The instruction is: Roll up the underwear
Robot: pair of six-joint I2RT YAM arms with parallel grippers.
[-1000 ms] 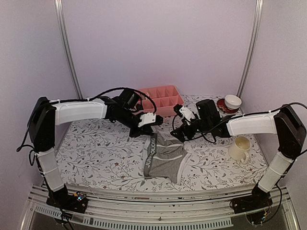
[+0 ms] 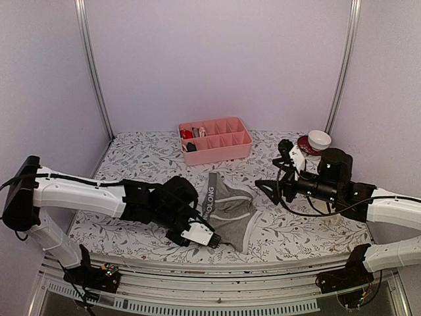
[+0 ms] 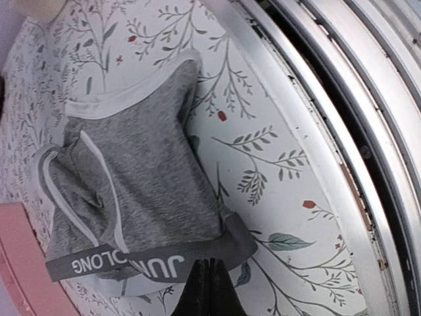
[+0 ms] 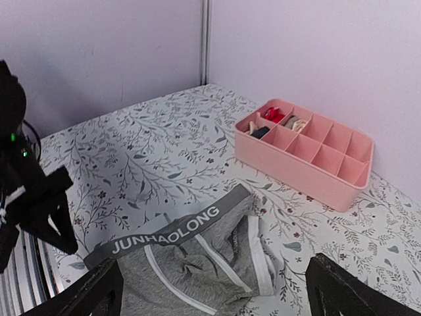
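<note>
Grey underwear (image 2: 230,209) with white trim lies spread on the patterned tabletop, its dark lettered waistband (image 4: 185,227) turned toward the left arm. Over the near end of that waistband, my left gripper (image 2: 207,240) hides part of it in the top view. In the left wrist view the left gripper is shut beside the waistband's edge, and no cloth shows between its fingers. To the right of the underwear and above the table, my right gripper (image 2: 270,187) is open; its fingers (image 4: 339,289) stand wide apart in the right wrist view, with the cloth beyond them.
A pink divided box (image 2: 217,155) with a few small items stands behind the underwear. A white bowl on a red plate (image 2: 308,146) sits at the back right. A cream mug is mostly hidden behind the right arm. The table's left side has free room.
My left gripper has swung from the waistband's far end toward the table's front edge. The right gripper has drawn away to the right. The underwear looks unmoved.
</note>
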